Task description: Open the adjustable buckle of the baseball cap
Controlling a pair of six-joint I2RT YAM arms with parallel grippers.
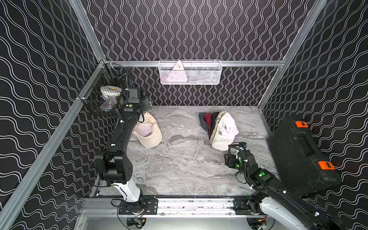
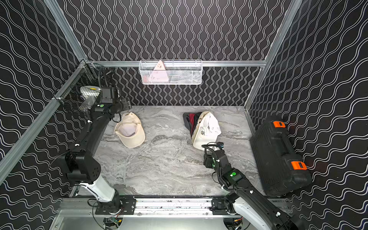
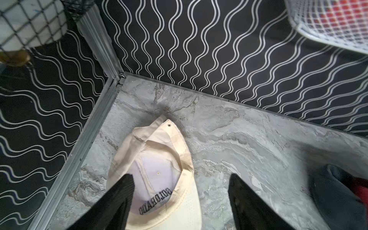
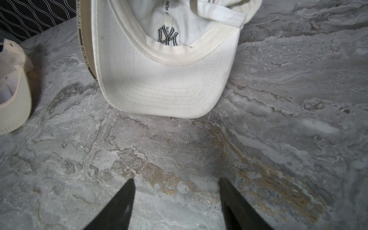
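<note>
The cream baseball cap (image 1: 153,140) lies with its inside up on the left of the table, visor toward the front. In the left wrist view its pale lining shows dark lettering, and a band end (image 3: 169,125) with a small dark snap points to the back. Whether the two band ends are joined there I cannot tell. Above the cap my left gripper stands open, its fingers wide apart and clear of the bands. My right gripper is open too, over bare table in front of the stacked caps.
On the right, a white cap (image 1: 226,132) leans against several darker caps (image 1: 205,120). A black case (image 1: 302,157) stands by the right wall. A wire basket (image 1: 101,94) hangs at left, a white mesh basket (image 1: 203,74) at the back. Mid-table is clear.
</note>
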